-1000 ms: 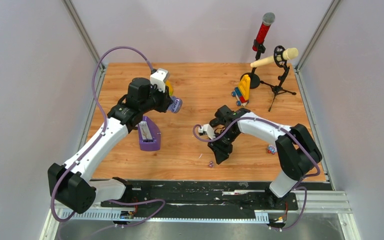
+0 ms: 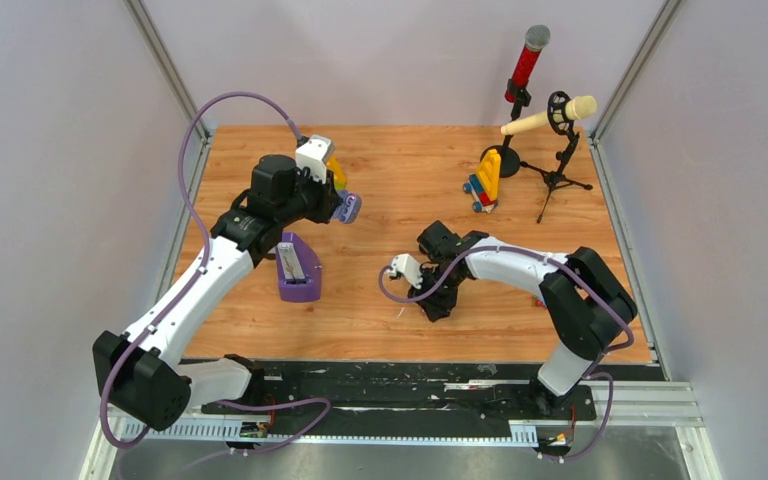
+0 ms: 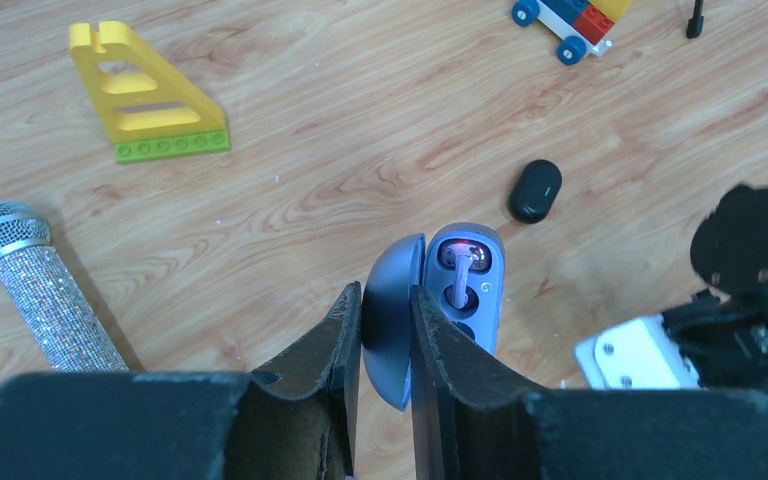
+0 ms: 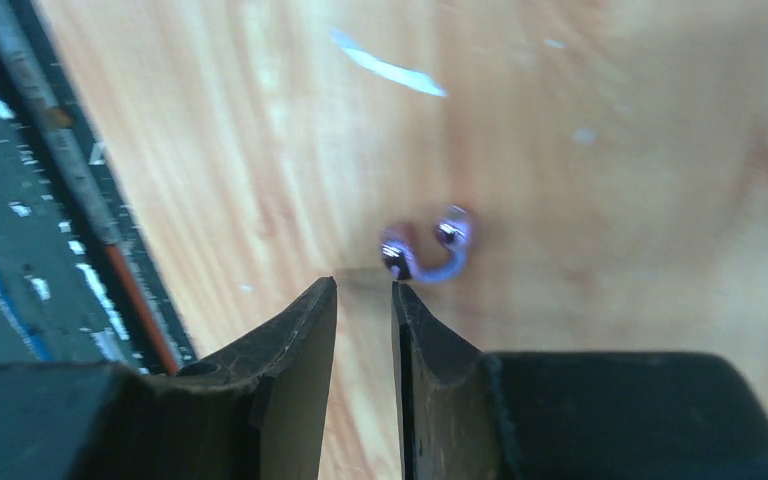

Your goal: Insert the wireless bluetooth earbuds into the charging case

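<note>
In the left wrist view my left gripper is shut on the blue charging case [image 3: 490, 262]. Its lid stands open. What looks like one earbud, with a pale purple stem [image 3: 462, 278], sits at the upper end of the case; below it is a dark hollow. From above, the case [image 2: 348, 207] hangs over the table's left half. My right gripper is low over the table, its fingers apart. A small shiny purple earbud [image 4: 450, 232] shows just beyond its right fingertip; blur hides whether they touch.
A purple holder [image 2: 300, 290] stands by the left forearm. A black oval object [image 3: 535, 191] lies near the case. Yellow bricks [image 3: 150, 100] and a glittery microphone [image 3: 55, 300] are on the table. Microphone stands [image 2: 557, 180] fill the back right.
My right gripper went a little toward the left. The earbud seen from above a second ago no longer shows there. The left arm has barely shifted.
</note>
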